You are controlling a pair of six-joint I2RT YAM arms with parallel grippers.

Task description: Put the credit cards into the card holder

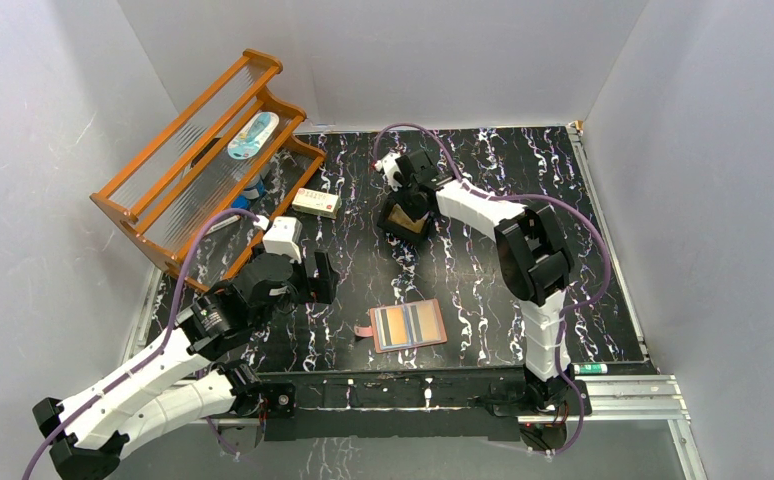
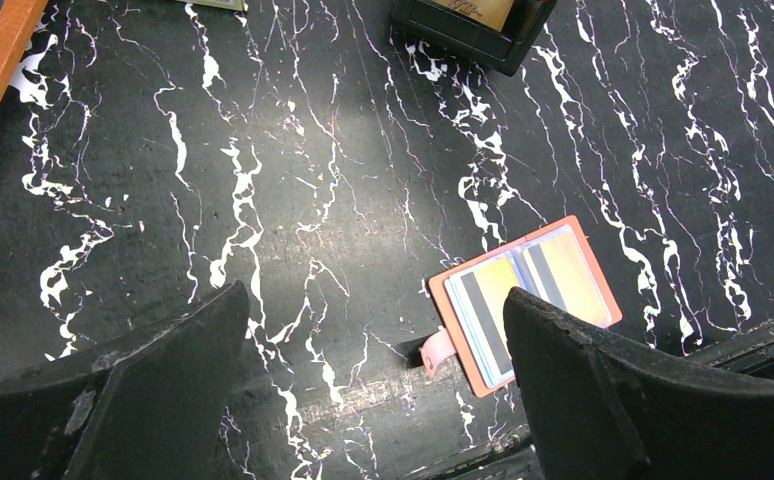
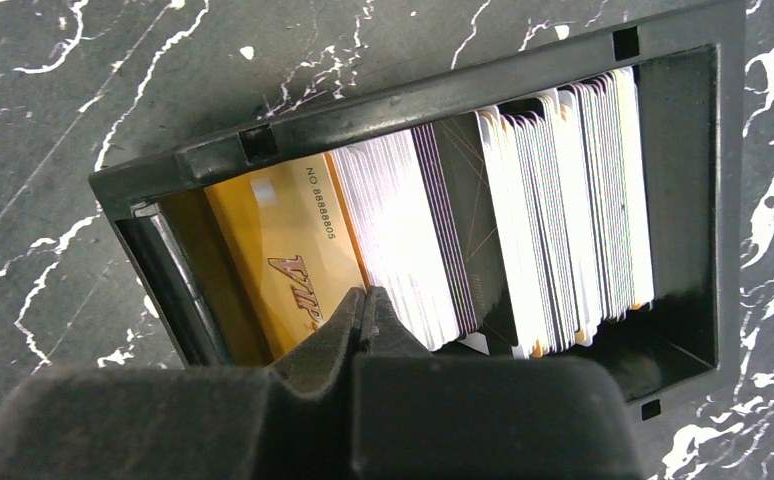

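A black box (image 1: pixel 400 229) of upright cards sits at mid-table; in the right wrist view it holds white card stacks (image 3: pixel 563 220) and a yellow card (image 3: pixel 273 250). My right gripper is shut, its tips at the yellow card's edge beside the white stack, nothing visible between them. The open card holder (image 1: pixel 408 325), pink-edged with clear sleeves and a strap, lies at the front middle, also in the left wrist view (image 2: pixel 578 275). My left gripper hangs open and empty, left of the holder.
A wooden rack (image 1: pixel 208 120) with several items stands at the left. A small cream box (image 1: pixel 316 201) lies beside it. The right side of the table is clear apart from my right arm and a small green-and-white stick-like item at the front corner.
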